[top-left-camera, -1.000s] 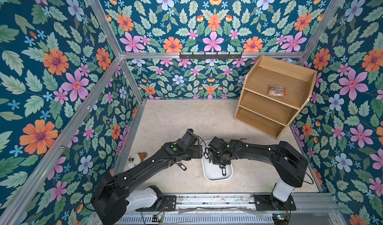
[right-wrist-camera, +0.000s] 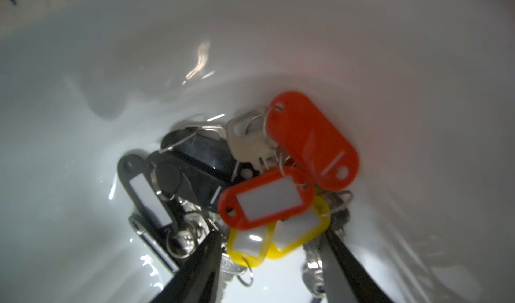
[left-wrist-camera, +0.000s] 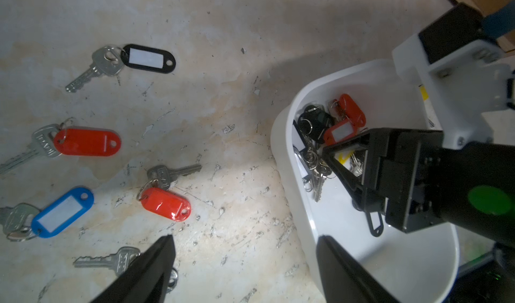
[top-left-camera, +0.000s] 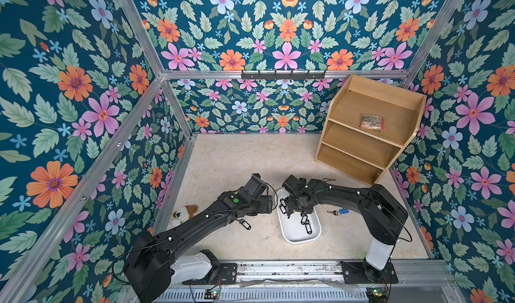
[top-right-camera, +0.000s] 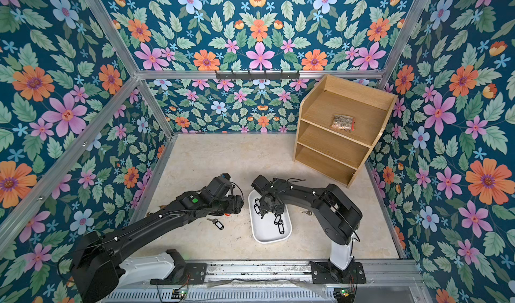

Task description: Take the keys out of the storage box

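Observation:
A white storage box (top-left-camera: 292, 236) holds a heap of keys with red, yellow and black tags; red-tagged keys (right-wrist-camera: 311, 142) lie on top, yellow tags (right-wrist-camera: 295, 230) below and black fobs (right-wrist-camera: 198, 163) beside them. My right gripper reaches down into the box, its fingers apart over the heap's near side. Nothing shows clearly gripped in it. Left of the box, my left gripper hangs above the table, fingers parted and empty. Under it lie loose keys: one with a black tag (left-wrist-camera: 146, 57), red-tagged keys (left-wrist-camera: 166, 203), and one with a blue tag (left-wrist-camera: 62, 211).
A wooden shelf (top-left-camera: 370, 126) with a small packet (top-left-camera: 371, 122) on it stands at the back right. More keys with a blue tag (top-left-camera: 344, 211) lie right of the box. A plush toy (top-left-camera: 184, 215) rests at far left. The table's back left is clear.
The box has shifted slightly right and turned. My right gripper has moved a little, uncovering more of the box and the blue-tagged keys on the right. My left arm looks nearly unmoved.

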